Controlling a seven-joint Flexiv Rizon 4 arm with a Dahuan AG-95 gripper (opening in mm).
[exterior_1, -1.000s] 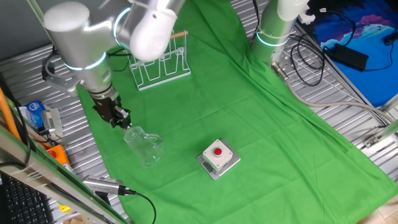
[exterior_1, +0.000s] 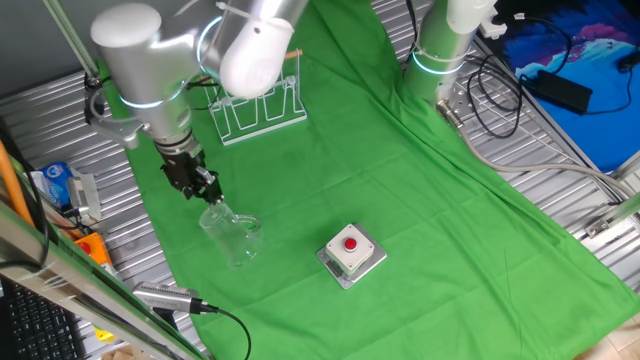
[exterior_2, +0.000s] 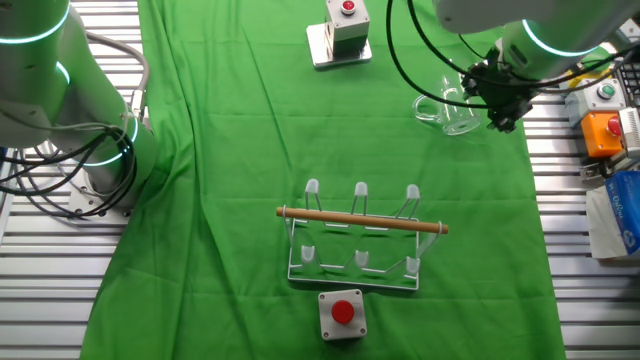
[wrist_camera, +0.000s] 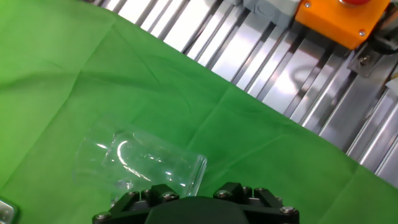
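A clear glass mug (exterior_1: 232, 238) rests on the green cloth, its handle on the side facing the button box in exterior view 1. Whether it stands or lies on its side I cannot tell for sure. My gripper (exterior_1: 210, 190) is just above and beside the mug's near end. In the wrist view the gripper is open, its two dark fingers well apart and no object visible between them. The glass (wrist_camera: 152, 162) shows there up and left of the fingers, its edge close to the left one. In exterior view 2 the mug (exterior_2: 458, 112) is partly behind black cables.
A white wire rack (exterior_2: 355, 282) with a wooden bar stands on the cloth. One button box (exterior_1: 350, 250) sits mid-cloth; another button box (exterior_2: 342, 315) is beside the rack. An orange box (wrist_camera: 345, 18) lies off the cloth. Open cloth surrounds the mug's handle side.
My arm and gripper have shifted slightly right in exterior view 1, nearer the mug's end. The mug, the rack and the button box have stayed put.
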